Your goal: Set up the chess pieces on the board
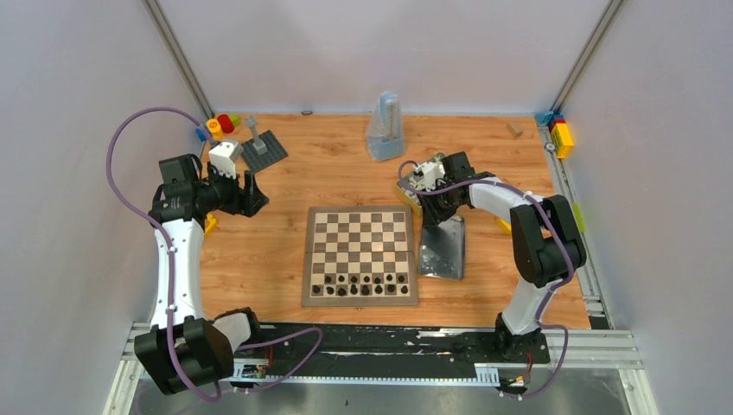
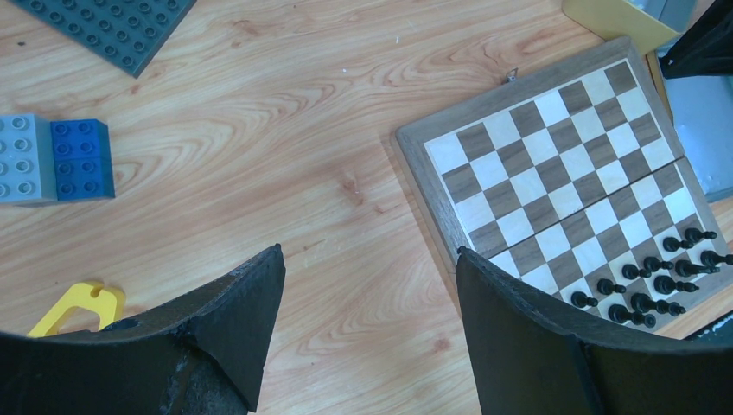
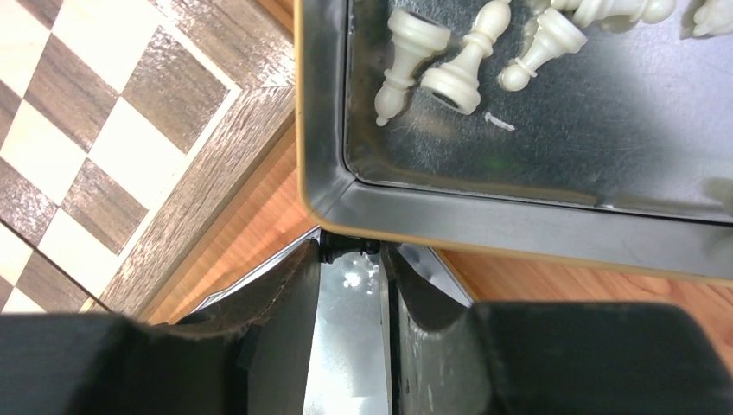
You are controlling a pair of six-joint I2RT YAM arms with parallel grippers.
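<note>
The chessboard (image 1: pixel 360 251) has black pieces (image 1: pixel 366 290) standing in two rows along its near edge; its other squares are bare. Several white pieces (image 3: pixel 454 73) lie loose in a yellow-edged metal tray (image 3: pixel 519 226) at the board's far right. Beside the board, a second grey tray (image 1: pixel 442 251) shows a bare floor. Over this tray's far end is my right gripper, close to the yellow-edged tray's rim. Something small and black shows between its fingertips; whether it is gripped, I cannot tell. My left gripper stands open and empty, left of the board.
A blue-tinted clear container (image 1: pixel 385 131) stands behind the board. At the left back lie a dark studded plate (image 1: pixel 264 151) and coloured bricks (image 1: pixel 226 124). A small wooden block (image 1: pixel 515 129) sits at the back right. Table between left gripper and board is clear.
</note>
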